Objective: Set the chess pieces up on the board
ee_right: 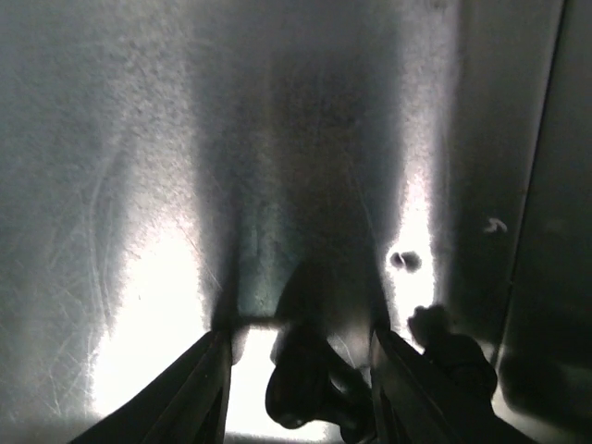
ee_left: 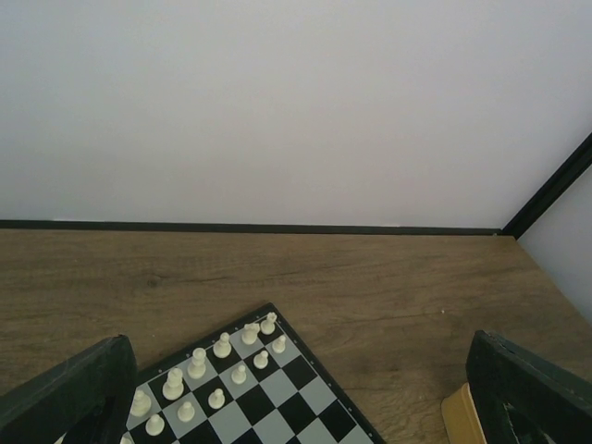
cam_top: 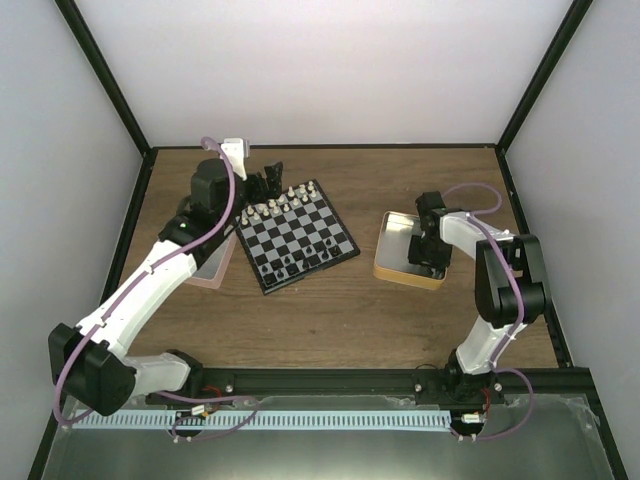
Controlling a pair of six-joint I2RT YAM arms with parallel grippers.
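The chessboard (cam_top: 296,236) carries white pieces along its far side, also seen in the left wrist view (ee_left: 199,365), and black pieces along its near side. My left gripper (cam_top: 272,178) hangs open above the board's far-left area, nothing between its fingers. My right gripper (cam_top: 432,258) is down inside the yellow-rimmed tray (cam_top: 405,282) on the right. In the right wrist view its parted fingers (ee_right: 194,388) are around a dark chess piece (ee_right: 305,388) on the metal floor; whether they touch it is unclear. A second dark piece (ee_right: 458,365) lies to the right.
A pink-rimmed tray (cam_top: 210,280) stands left of the board, partly hidden by the left arm. The wooden table (cam_top: 320,320) is clear in front of the board and between board and yellow tray. Walls bound the back and sides.
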